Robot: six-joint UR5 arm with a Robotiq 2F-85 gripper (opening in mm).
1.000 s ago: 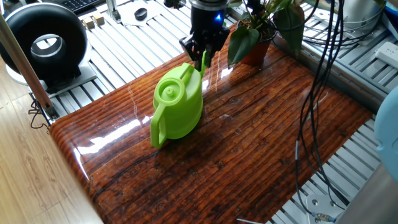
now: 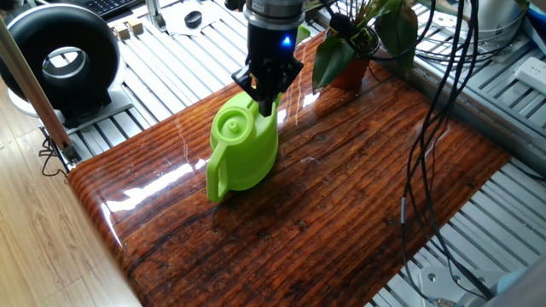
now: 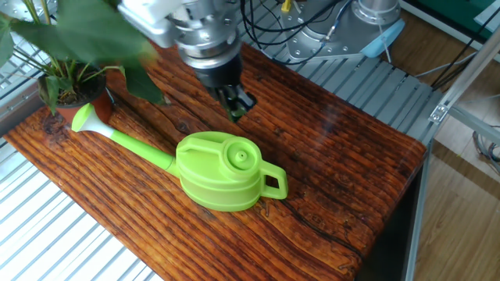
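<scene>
A lime-green watering can (image 3: 221,187) stands upright on the brown wooden board (image 3: 336,164). In exterior view 2 its long spout (image 3: 141,150) points left to a pale rose head (image 3: 87,121), and its rear handle (image 3: 275,181) points right. My gripper (image 2: 266,111) overlaps the can's top handle in exterior view 1. Exterior view 2 shows the gripper (image 3: 237,115) apart from the can, above the board on its far side. The fingers come together at the tip; it looks shut, with nothing visible between them.
A potted plant (image 3: 90,101) stands beside the spout's end, its leaves hanging over the board. Black cables (image 2: 418,170) hang in front of the board's right part. A black ring-shaped object (image 2: 64,64) is off the board. Much of the board is bare.
In exterior view 1 my gripper has shifted slightly left and lower, now overlapping the can's top. The light-blue arm part at the right edge has moved down. The can has not moved.
</scene>
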